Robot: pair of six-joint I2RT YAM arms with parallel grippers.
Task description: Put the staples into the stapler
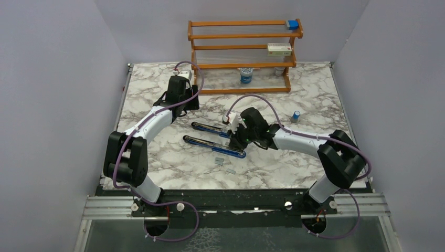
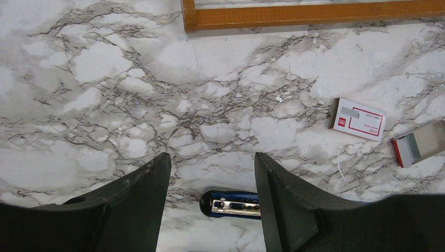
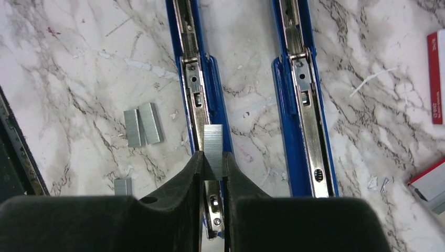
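Observation:
Two long blue staplers lie folded open on the marble table: the front stapler (image 1: 200, 142) and the rear stapler (image 1: 205, 127). My right gripper is shut on a grey staple strip (image 3: 213, 139), which hangs over the metal channel of the front stapler; whether it touches the channel I cannot tell. Three loose staple strips (image 3: 150, 122) rest on the table beside that stapler. At the back left my left gripper stands open with nothing between its fingers, and one end of the rear stapler (image 2: 236, 205) shows beyond them.
A wooden rack (image 1: 239, 91) stands at the back. Near the rear stapler lie a white and red box (image 2: 362, 119) and an opened box (image 2: 427, 142). A small blue-topped item (image 1: 296, 116) stands at the right. The table's front left is clear.

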